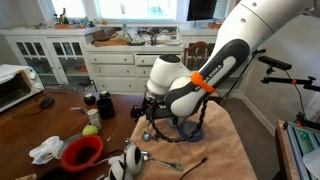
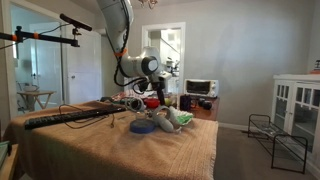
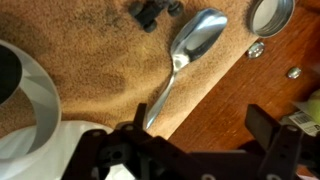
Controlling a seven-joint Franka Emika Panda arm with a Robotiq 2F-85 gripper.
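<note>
My gripper stands open, its black fingers spread to left and right at the bottom of the wrist view, with nothing between them. Beyond the fingertips a silver spoon [image 3: 197, 35] lies on the brown cloth, bowl away from me and handle running down toward the left finger. In exterior view 1 the gripper [image 1: 142, 110] hangs over the back part of the table; its fingertips are too small there to judge.
The white ring of a VR controller crowds the left of the wrist view. A black object [image 3: 152, 12] and a round metal container [image 3: 271, 14] lie near the spoon. A red bowl [image 1: 82, 153] stands at the left in exterior view 1. Bare wood [image 3: 225, 115] shows left of the cloth.
</note>
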